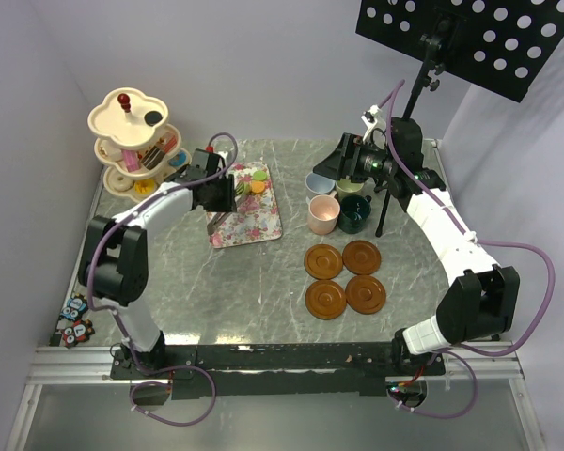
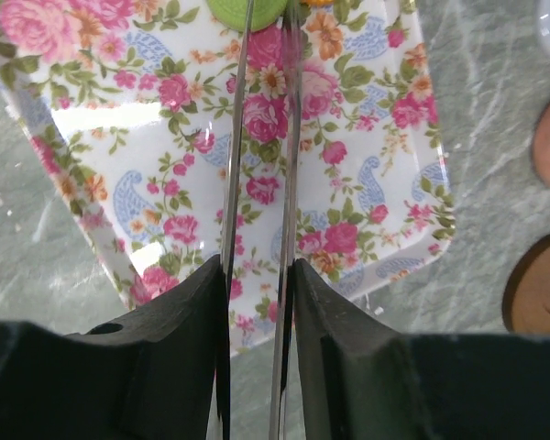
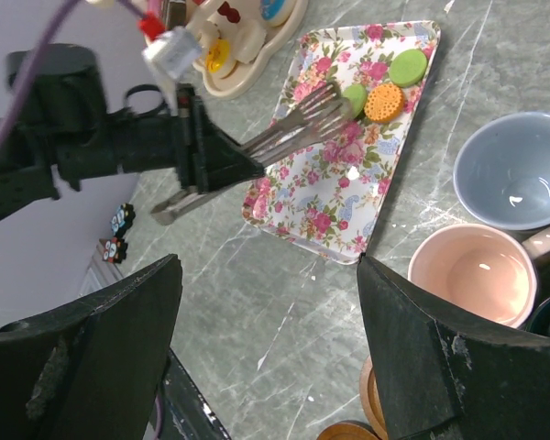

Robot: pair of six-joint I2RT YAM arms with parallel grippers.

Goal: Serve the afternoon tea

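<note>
My left gripper [image 1: 221, 197] is shut on metal tongs [image 2: 290, 183], held over the floral tray [image 1: 244, 235]. In the left wrist view the tongs' far ends reach a green treat [image 2: 247, 11]; whether they grip it I cannot tell. The right wrist view shows another green treat [image 3: 407, 67] and an orange treat [image 3: 383, 103] on the tray. My right gripper [image 1: 343, 160] hangs above the cups, its fingers apart with nothing seen between them. Below it are a blue cup [image 3: 513, 165], a pink cup [image 3: 470, 275] and a dark green cup [image 1: 353, 216].
A tiered stand [image 1: 110, 117] with treats is at back left. Four brown coasters [image 1: 325, 301] lie front right of the tray. A black music stand [image 1: 451, 47] rises at back right. The front middle of the table is clear.
</note>
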